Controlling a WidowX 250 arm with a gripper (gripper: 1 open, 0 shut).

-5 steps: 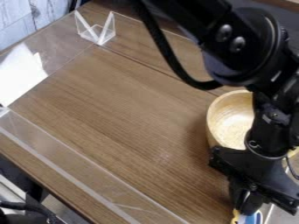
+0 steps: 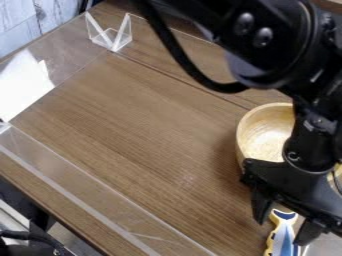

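Note:
The black arm reaches down at the right of the camera view, its gripper (image 2: pixel 283 220) open at the lower right edge of the table. A blue, yellow and white tool (image 2: pixel 278 241) lies just below the fingers, partly hidden by them. Behind the arm sits a light wooden bowl (image 2: pixel 257 132), partly covered by the gripper body.
The wooden table (image 2: pixel 134 130) is mostly bare in the middle. A clear acrylic holder (image 2: pixel 110 35) stands at the back left, near a white sheet (image 2: pixel 20 85) at the left edge. Clear strips run along the edges.
The gripper has lifted slightly and its fingers now stand apart, showing more of the blue and yellow tool beneath them.

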